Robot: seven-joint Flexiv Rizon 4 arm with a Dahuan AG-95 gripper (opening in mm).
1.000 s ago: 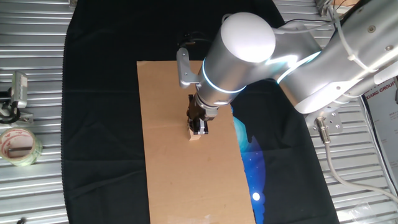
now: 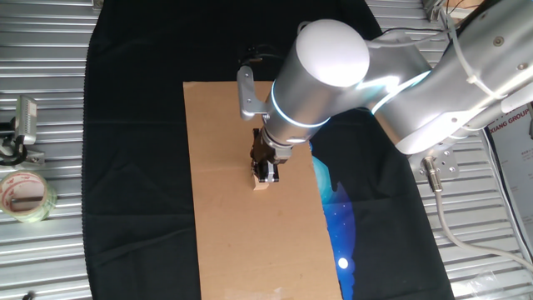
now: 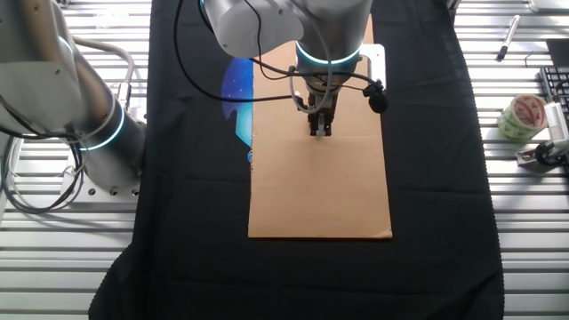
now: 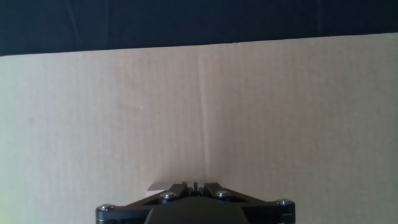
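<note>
My gripper [image 2: 266, 172] points down over the middle of a brown cardboard sheet [image 2: 237, 225]. Its black fingers stand close together and look shut in the wrist view, at the bottom edge. A small wood-coloured block [image 2: 261, 185] shows right at the fingertips in exterior view 1. Part of a pale piece [image 4: 158, 186] peeks out to the left of the fingers in the wrist view; the rest is hidden by the gripper. Whether the fingers grip the block or only touch it cannot be told. In exterior view 2 the gripper [image 3: 321, 132] covers the block.
Black cloth [image 3: 436, 222] surrounds the cardboard. A blue patterned piece [image 2: 337, 221] sticks out along one long side of the sheet. A tape roll [image 2: 27, 197] and a metal device [image 2: 26, 121] stand off the cloth. Most of the cardboard is bare.
The arm and gripper have shifted very slightly toward the bottom of exterior view 1. The block at the fingertips appears a touch lower there too. Everything else stays in place.
</note>
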